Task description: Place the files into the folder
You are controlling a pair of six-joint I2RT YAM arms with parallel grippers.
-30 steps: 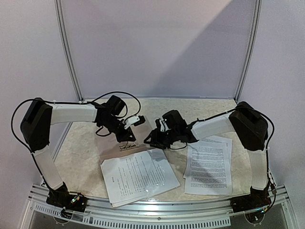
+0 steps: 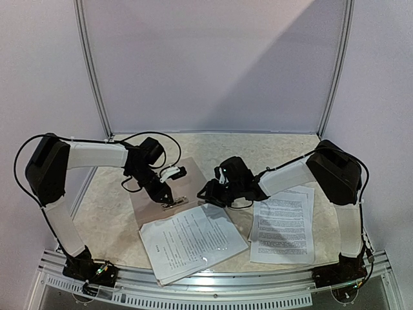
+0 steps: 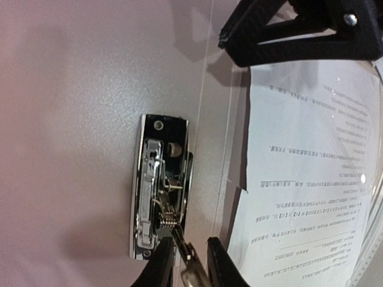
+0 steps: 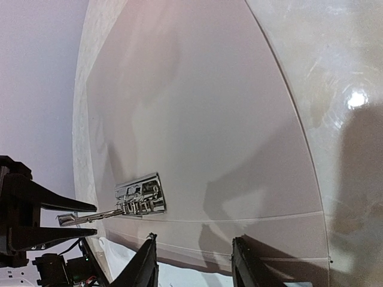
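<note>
The folder [image 2: 191, 166] lies opened out, pinkish, with a metal lever clip [image 3: 161, 161] on its upper half. Printed files [image 2: 193, 242] rest over its lower half, their upper edge beside the clip but apart from it. My left gripper is part open, its two fingers on either side of the clip's raised lever [image 4: 93, 217], with gaps showing on both sides. To the right, my right gripper is part open above the folder near the files' upper edge. No object shows between its fingers.
A second stack of printed sheets [image 2: 282, 229] lies on the table to the right, below my right arm. Bare table [image 2: 103, 226] shows left of the folder and behind it. A metal rail [image 2: 213, 298] runs along the front.
Over the last second my left gripper has moved left and slightly toward the front. The right gripper, folder and files have shifted slightly frontward and right.
</note>
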